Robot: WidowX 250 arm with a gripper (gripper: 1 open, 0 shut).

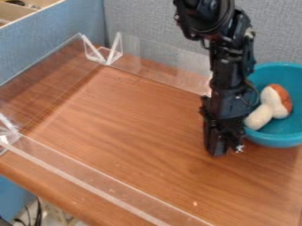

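My black gripper [222,141] reaches down at the right of the wooden table, just in front of and left of a turquoise bowl [283,132], with its tip low near the tabletop. It looks shut, and nothing shows between its fingers. In the bowl lies a white and orange-brown toy [275,101], its shape partly hidden by the bowl and the gripper.
Clear acrylic barriers with white brackets [104,53] line the table's left and back edges. The middle and left of the wooden table [118,132] are bare. A grey wall stands behind, and a light tray [14,12] is at the top left.
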